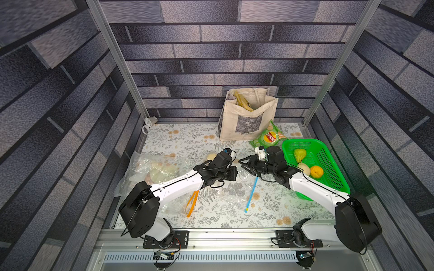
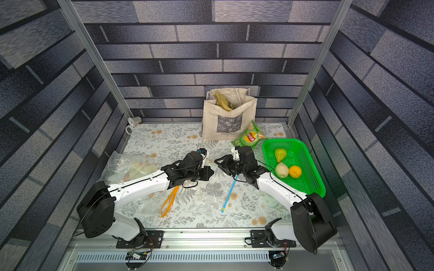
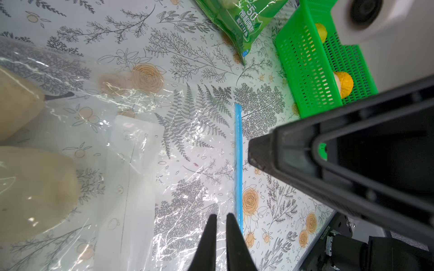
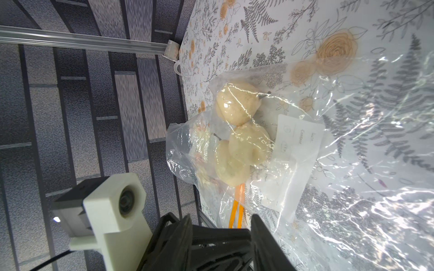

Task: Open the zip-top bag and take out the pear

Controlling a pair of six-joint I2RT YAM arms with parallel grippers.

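Observation:
A clear zip top bag lies flat mid-table, its blue zip strip (image 1: 251,194) slanting toward the front with a small yellow end. Inside show several pale pears (image 4: 237,101) beside a white label (image 4: 298,153). My left gripper is over the bag, fingertips nearly together just left of the zip strip; whether thin film sits between them is unclear. My right gripper stands open to the right, facing the left one, with nothing visibly held. In the top views the left arm partly covers the pears.
A green basket (image 1: 336,174) with a pear, orange and another fruit stands right. Behind are a green chip bag (image 1: 270,136) and a cream tote (image 1: 235,117). Another clear bag (image 1: 149,174) lies left; an orange strip (image 1: 193,203) shows nearer the front.

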